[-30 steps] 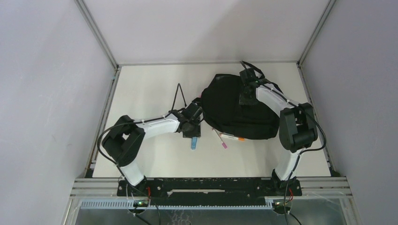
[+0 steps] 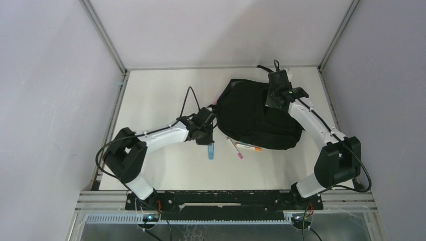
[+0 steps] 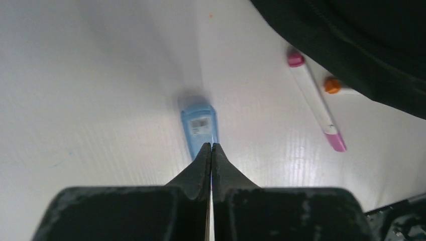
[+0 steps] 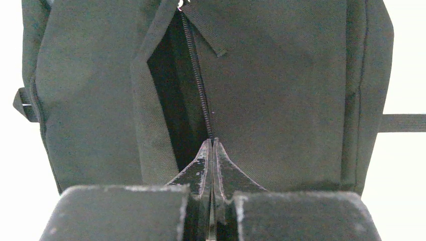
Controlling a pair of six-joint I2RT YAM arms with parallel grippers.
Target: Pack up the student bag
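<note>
The blue glue or correction stick (image 3: 200, 128) lies on the white table, its barcode end showing just ahead of my left gripper. Those left fingers are pressed together, empty, and hide the stick's near end. From the top, the stick (image 2: 211, 152) pokes out below the left gripper. The black bag (image 2: 251, 115) lies flat at right centre. Over its far right part my right gripper is shut, with its tips in line with the zipper (image 4: 197, 75). A dark slit is open beside that zipper. I see nothing between the right fingertips.
A white marker with pink ends (image 3: 314, 98) lies right of the stick. An orange-ended marker (image 2: 249, 147) is partly under the bag's front edge. Free table spreads to the left and in front.
My left gripper closed without catching the blue stick, which is still lying on the table. The right gripper shut and drew back from the bag, up and to the right.
</note>
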